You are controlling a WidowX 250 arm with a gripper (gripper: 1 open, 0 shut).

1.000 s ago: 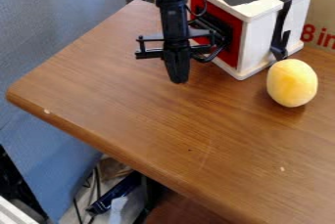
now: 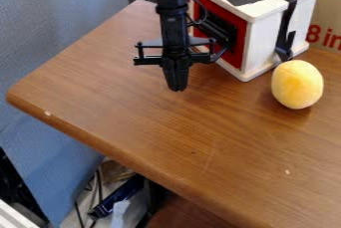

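The black gripper (image 2: 176, 77) hangs pointing down over the wooden table (image 2: 134, 132), left of a white box (image 2: 266, 43) with a red front panel (image 2: 229, 31) and black straps on top. Its fingertips look close together, though the gap between them is too small to judge. A yellow, rounded fruit-like object (image 2: 297, 85) rests on the table at the right, in front of the box and apart from the gripper.
A cardboard box (image 2: 324, 28) stands behind at the far right. A blue-grey partition (image 2: 40, 53) borders the table's left side. The left and front of the tabletop are clear. Clutter lies below the table's edge.
The gripper has shifted very slightly left since a second ago. The boxes and the yellow object have not moved.
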